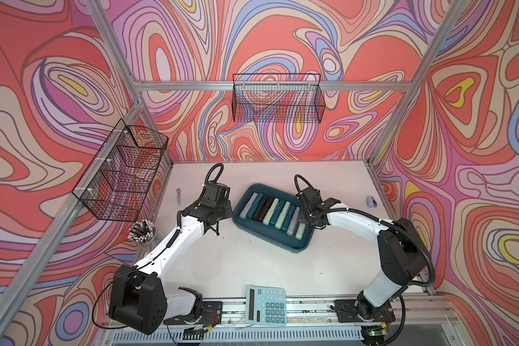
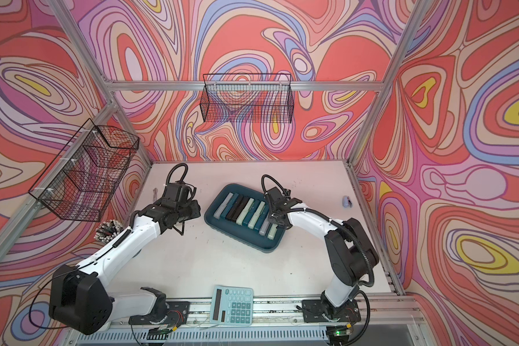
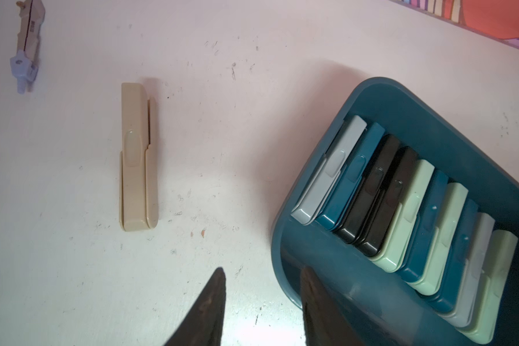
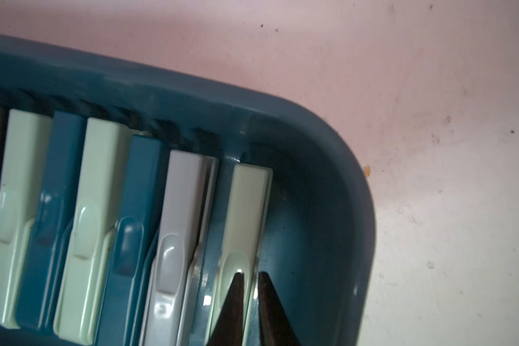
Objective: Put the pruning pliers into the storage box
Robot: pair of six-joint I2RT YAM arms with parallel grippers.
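The storage box is a dark teal bin (image 1: 272, 235) in the middle of the table, holding a row of slim, folded tools in grey, teal, black and pale green. No open pliers shape shows. One beige tool of the same shape (image 3: 135, 161) lies on the bare table left of the box. My left gripper hovers near the box's left edge, its fingers apart and empty. Over the box's right end, my right gripper is shut on the rightmost pale green tool (image 4: 242, 225), which stands inside, a small gap from the grey one (image 4: 181, 213).
A small mauve object (image 3: 26, 49) lies at the far left of the table, and a grey-blue one (image 1: 371, 201) at the far right. A cup of pens (image 1: 142, 232) stands by the left edge; a calculator (image 1: 265, 305) sits in front. The table before the box is clear.
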